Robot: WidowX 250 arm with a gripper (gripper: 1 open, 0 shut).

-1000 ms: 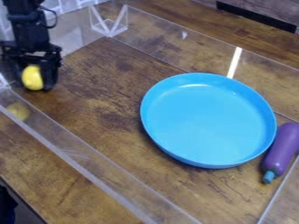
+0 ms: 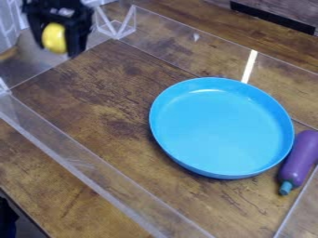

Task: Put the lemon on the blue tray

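High in the upper left of the camera view, my black gripper [image 2: 59,30] is shut on the yellow lemon [image 2: 54,38]. Both look slightly blurred, and the lemon hangs above the wooden surface. The blue tray [image 2: 221,127], round and empty, lies right of centre, well apart from the gripper.
A purple eggplant [image 2: 298,162] lies close by the tray's right side. Clear low walls [image 2: 93,172] border the wooden table [image 2: 106,98] on the left and front. Bare wood stretches between the gripper and the tray.
My gripper has risen with the lemon, shifting up and slightly right from the left wall. The tray and eggplant have stayed where they were.
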